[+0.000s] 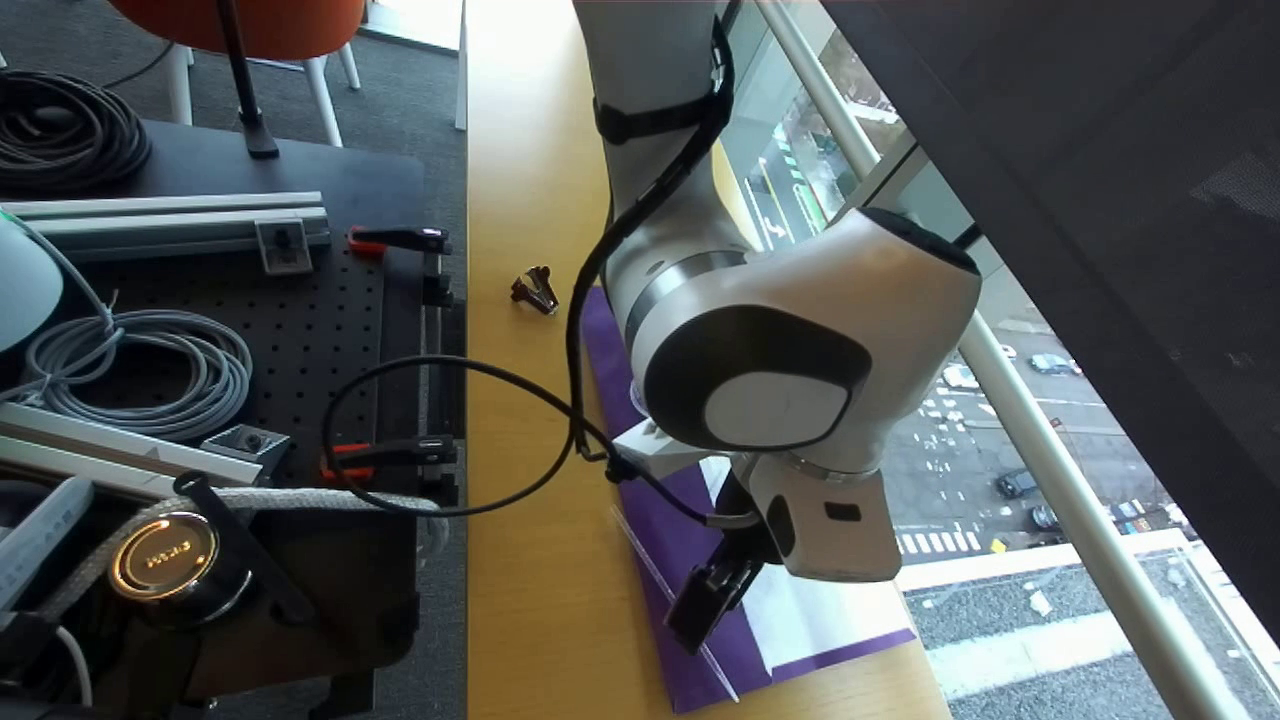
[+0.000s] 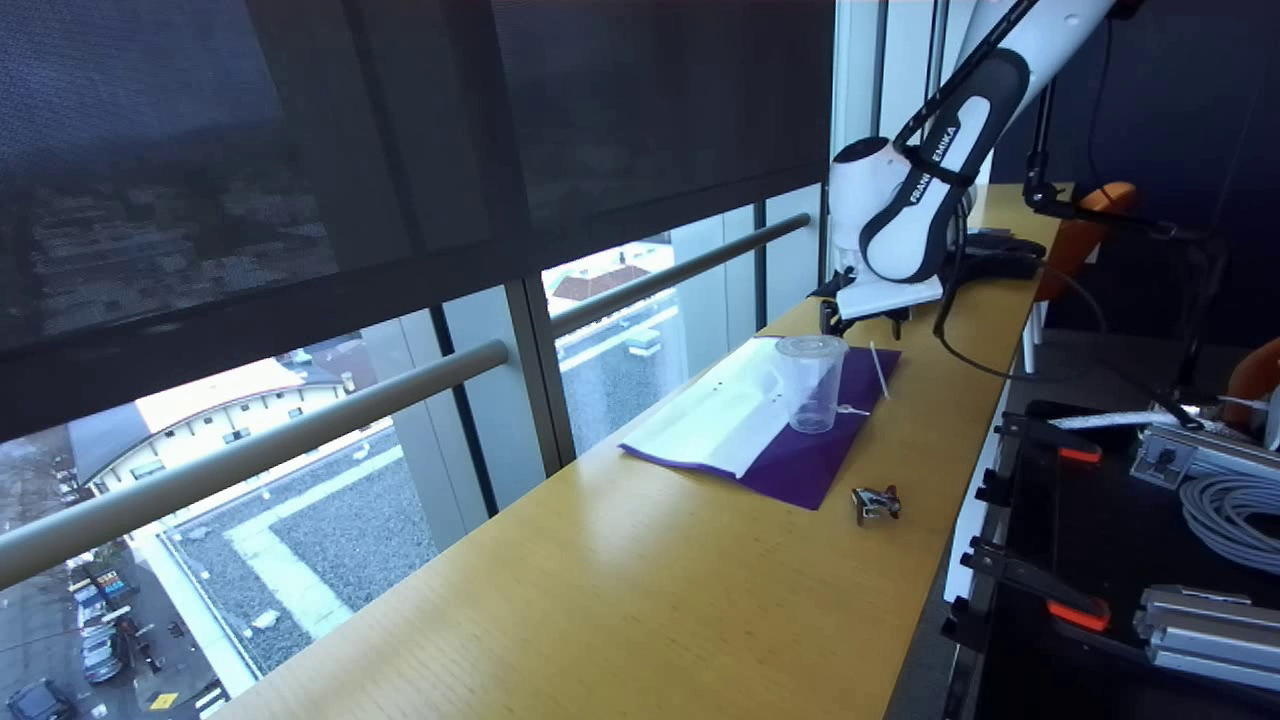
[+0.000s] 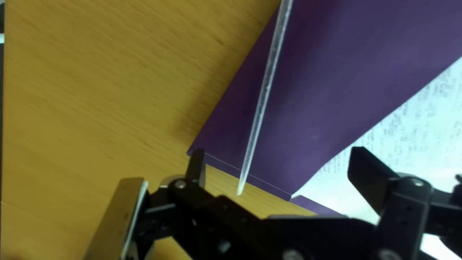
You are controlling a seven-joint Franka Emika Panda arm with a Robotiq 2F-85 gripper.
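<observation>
A clear, thin straw-like stick (image 3: 263,95) lies slantwise over the purple folder (image 3: 320,95) in the wrist view, its near end past the folder's edge. My gripper is open above it, with that near end showing between the fingers, closer to the left one. Nothing is gripped. In exterior view 1 the gripper (image 1: 703,606) covers part of the stick (image 1: 716,674). A clear plastic cup (image 2: 816,390) stands upright on the folder in exterior view 2, and the stick (image 2: 879,372) lies beyond it.
Printed white paper (image 2: 708,414) covers part of the folder. A small metal clip-like object (image 2: 876,503) and a small white flat piece (image 2: 851,409) lie nearby. Bare wooden table (image 2: 624,600) extends in front. A window rail (image 1: 1056,480) runs alongside; a black cart (image 1: 288,324) borders the other side.
</observation>
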